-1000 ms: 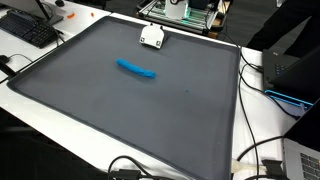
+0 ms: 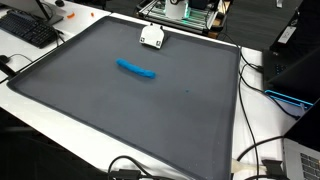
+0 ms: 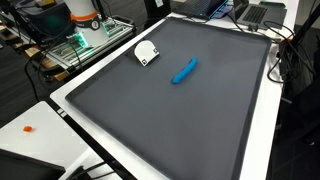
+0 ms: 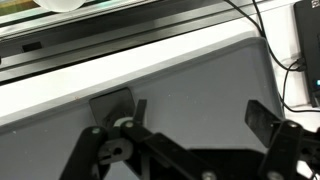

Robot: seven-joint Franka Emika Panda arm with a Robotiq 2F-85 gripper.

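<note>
A blue, slightly bent stick-like object [image 2: 136,69] lies on the grey mat [image 2: 150,105]. In the second exterior view the same blue object [image 3: 184,71] lies right of a white rounded piece [image 3: 147,52] with dark marks, near the mat's edge. My gripper shows only in the wrist view, open, its two black fingers wide apart over the mat's edge. Nothing is held between them. Beside the left finger is a dark rectangular piece [image 4: 112,105]; what it is cannot be told. The blue object is not in the wrist view.
At the upper left of the first exterior view sits a black keyboard [image 2: 29,30]. Cables [image 2: 247,110] and a laptop [image 2: 302,157] lie along the right side. A metal rail [image 4: 150,45] runs past the mat in the wrist view. Much of the mat is bare.
</note>
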